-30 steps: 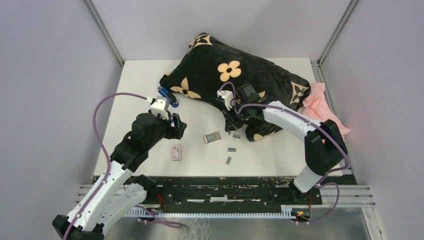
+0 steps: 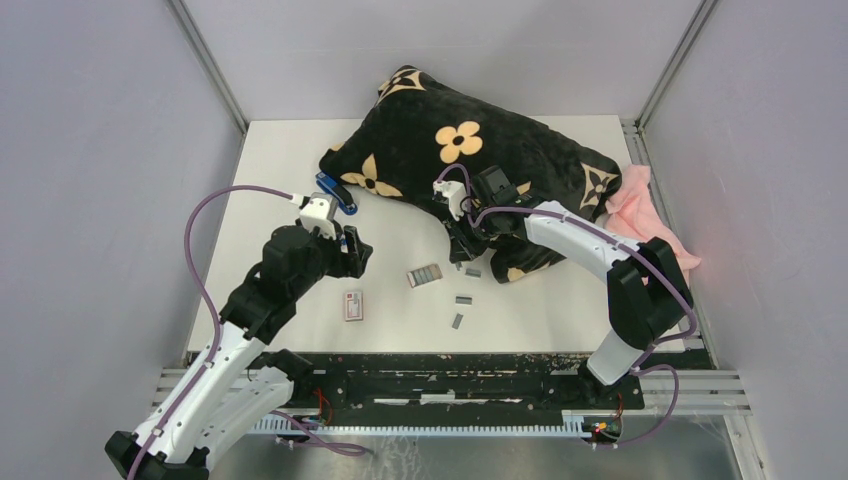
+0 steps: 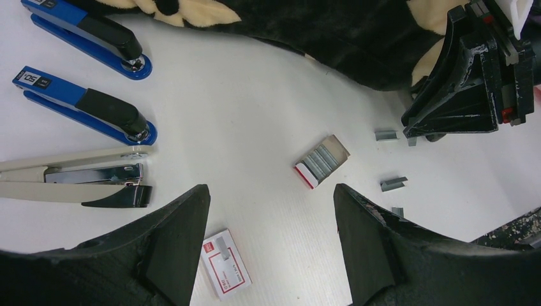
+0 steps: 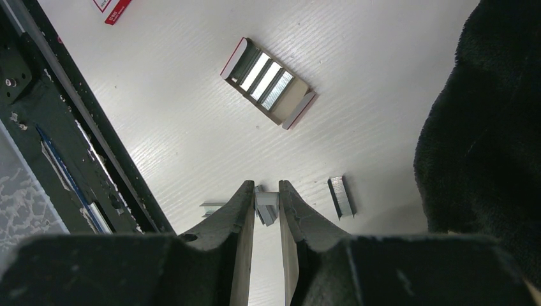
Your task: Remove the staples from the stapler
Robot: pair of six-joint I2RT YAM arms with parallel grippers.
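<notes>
In the left wrist view two blue staplers (image 3: 83, 102) and a cream stapler (image 3: 76, 185) lie at the left. My left gripper is open above the table, empty. My right gripper is shut on a small grey staple strip (image 4: 266, 203), low over other loose strips. An open box of staples (image 4: 265, 83) lies beside it, with several strips inside. More loose strips (image 3: 393, 183) lie to the right of that box.
A closed staple box (image 3: 226, 264) lies near the front edge. A dark patterned cloth (image 2: 460, 110) covers the back of the table, with a pink cloth (image 2: 650, 215) at the right.
</notes>
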